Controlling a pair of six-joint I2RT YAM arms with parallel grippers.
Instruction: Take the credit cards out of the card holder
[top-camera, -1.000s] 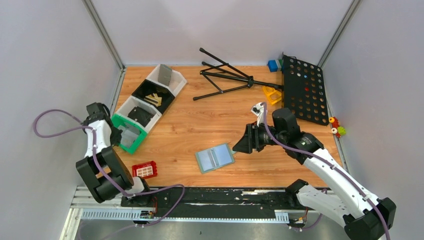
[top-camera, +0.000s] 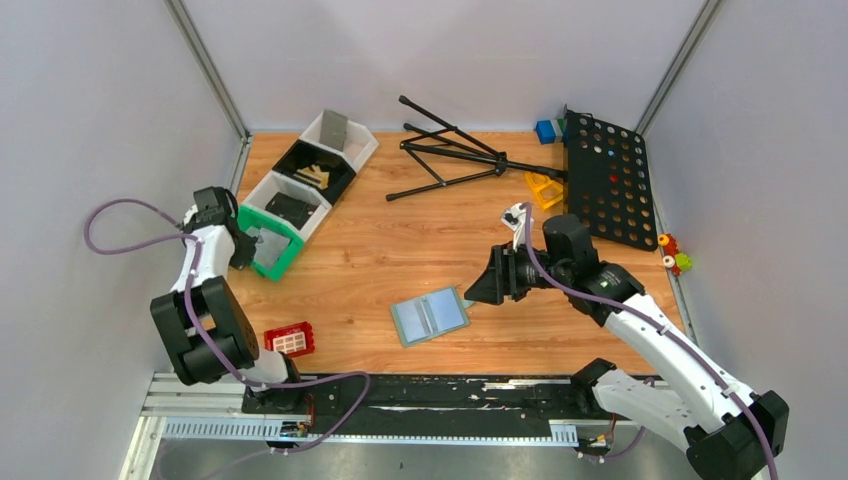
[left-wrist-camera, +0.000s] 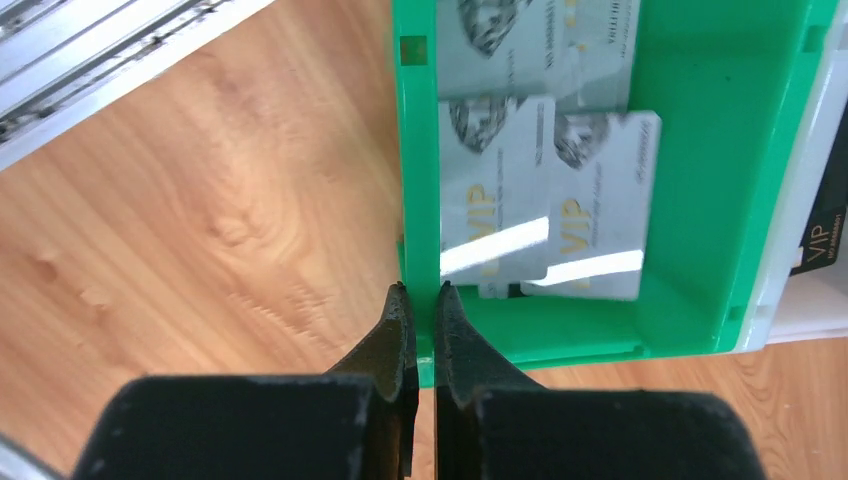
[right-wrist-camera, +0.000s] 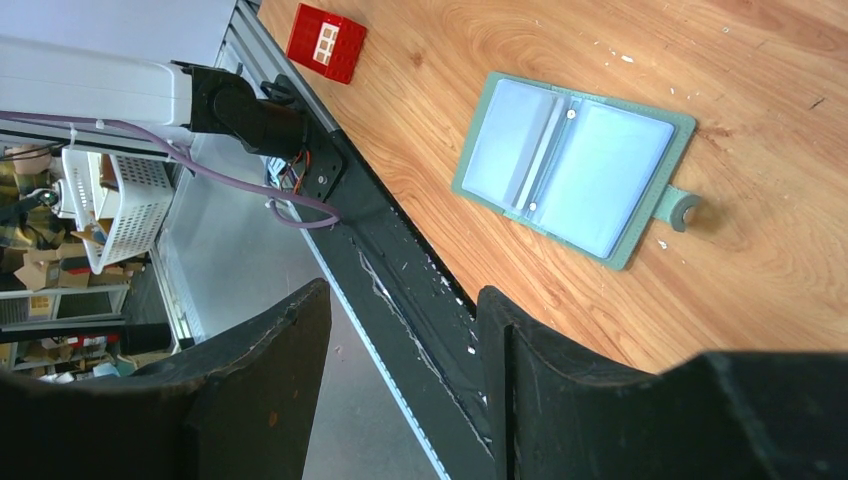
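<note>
An open grey-green card holder (top-camera: 430, 316) lies flat on the table with its clear bluish sleeves facing up; in the right wrist view the holder (right-wrist-camera: 580, 168) shows no card clearly inside. Several silver VIP cards (left-wrist-camera: 600, 200) rest in the green bin (left-wrist-camera: 690, 200). My left gripper is shut on that bin's thin side wall, which runs between its fingertips. Just right of the holder, above the table, is my right gripper (top-camera: 484, 290). Its fingers (right-wrist-camera: 290, 360) stand apart with nothing between them.
White and black bins (top-camera: 315, 170) continue from the green one in a row toward the back. A red block (top-camera: 289, 339) lies at front left. Black stand legs (top-camera: 450, 150) and a perforated black panel (top-camera: 610, 180) occupy the back right. The table's middle is free.
My left gripper has shifted right along with the green bin, and the whole bin row has moved right a little. The card holder and right gripper look almost unmoved.
</note>
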